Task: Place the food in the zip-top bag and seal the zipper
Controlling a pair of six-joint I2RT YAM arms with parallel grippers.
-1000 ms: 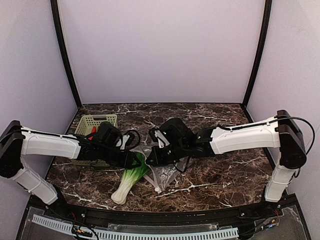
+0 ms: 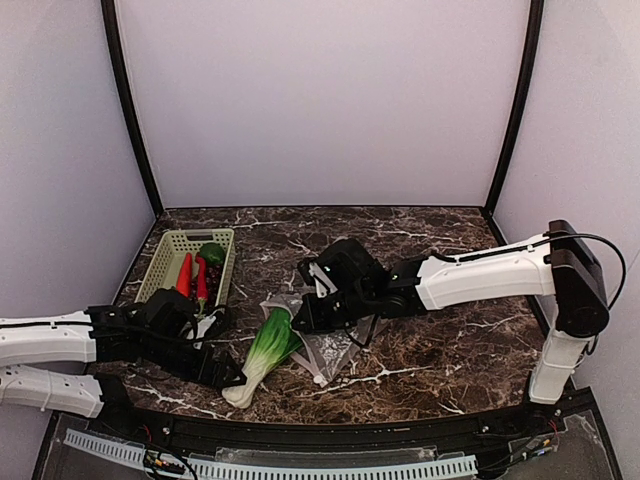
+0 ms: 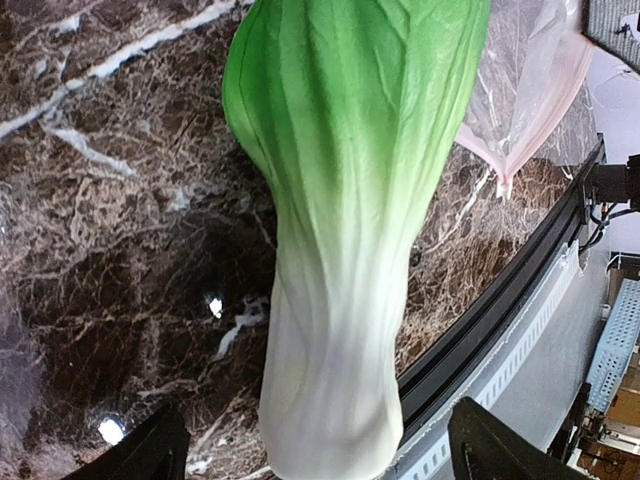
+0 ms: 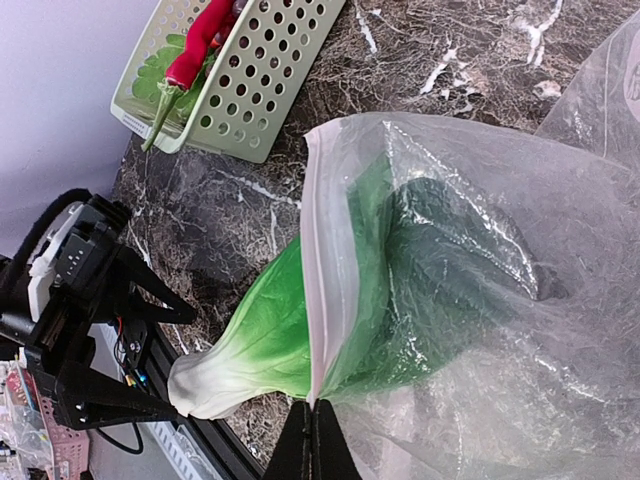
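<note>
A green and white bok choy (image 2: 262, 356) lies on the table, its leafy end inside the mouth of the clear zip top bag (image 4: 450, 300), its white base outside. My left gripper (image 2: 225, 372) hangs open over that base; in the left wrist view the base (image 3: 330, 420) lies between its fingers, with no grip evident. My right gripper is shut on the pale zipper edge (image 4: 325, 260) of the bag, holding it at the opening.
A light green basket (image 2: 160, 265) at the back left holds red peppers, a green vegetable and other food. The table's front edge and rail run just below the bok choy. The back and right of the table are otherwise clear.
My left gripper has moved toward the front, from over the leafy end down to the bok choy's white base. The right arm, bag and bok choy look almost unchanged.
</note>
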